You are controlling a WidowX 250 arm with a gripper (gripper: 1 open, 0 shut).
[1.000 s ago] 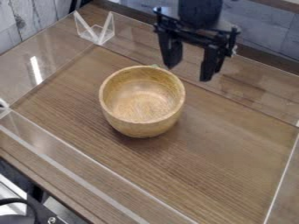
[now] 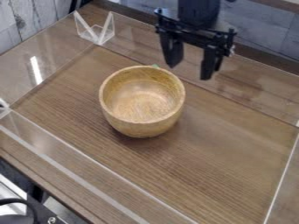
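My black gripper (image 2: 191, 52) hangs at the top centre right of the camera view, above and behind a wide wooden bowl (image 2: 142, 101). It stands open, its two dark fingers apart, with nothing visible between them. The bowl is upright on the wooden table (image 2: 222, 166) and looks empty. A small light green item (image 2: 156, 67) peeks out behind the bowl's rim; it is too small to identify.
A clear V-shaped plastic object (image 2: 96, 26) is at the upper left, and part of another (image 2: 7, 114) at the left edge. Dark cables lie at the bottom left corner. The right and front of the table are clear.
The gripper has moved very slightly left. The bowl has not moved.
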